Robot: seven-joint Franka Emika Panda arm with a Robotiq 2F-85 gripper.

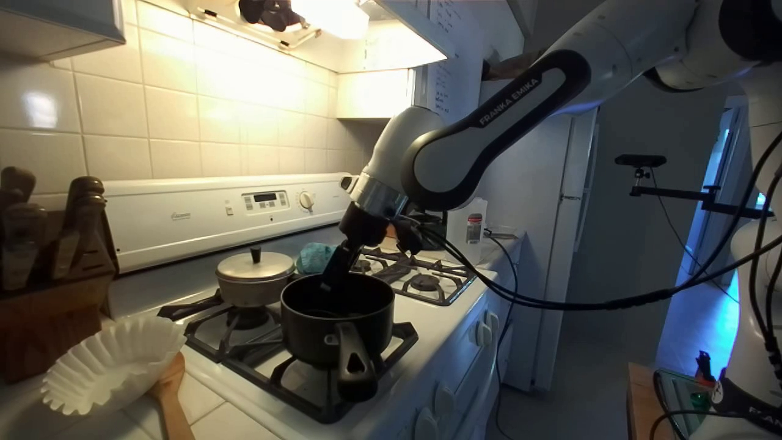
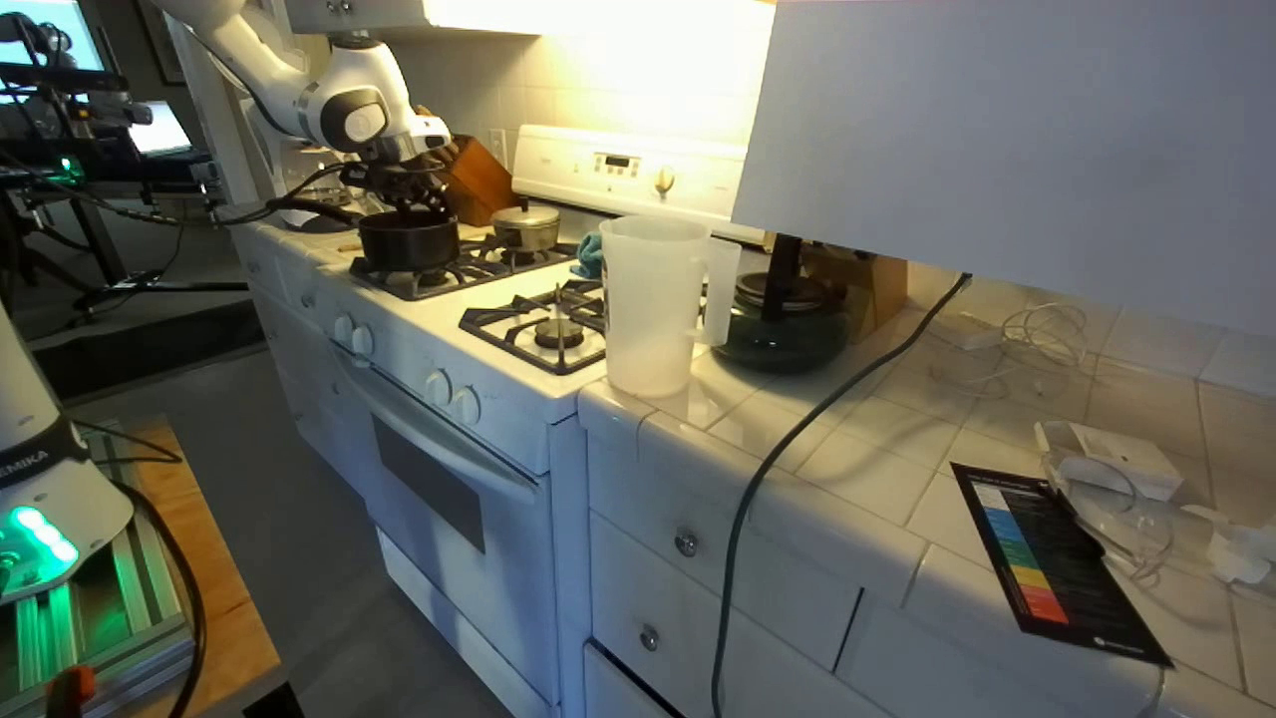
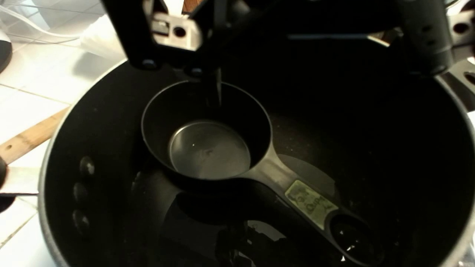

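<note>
A black saucepan (image 1: 322, 333) stands on a front burner, its handle (image 1: 355, 366) pointing off the stove's front. Inside it, in the wrist view, a dark measuring cup (image 3: 209, 173) rests with its bowl upright and its grey handle (image 3: 274, 175) slanting to the lower right. My gripper (image 1: 330, 285) reaches down into the pan. One finger (image 3: 214, 93) overlaps the inside of the cup's far wall in the wrist view. The other fingertip is lost in the dark, so I cannot tell how the fingers stand or whether they touch the cup.
Behind the pan sits a lidded silver pot (image 1: 254, 278) beside a teal cloth (image 1: 316, 258). A white fluted dish (image 1: 110, 363), a wooden utensil (image 1: 171, 399) and a knife block (image 1: 51, 315) are at the left. A translucent pitcher (image 2: 652, 305) stands beyond the free burner (image 2: 558, 333).
</note>
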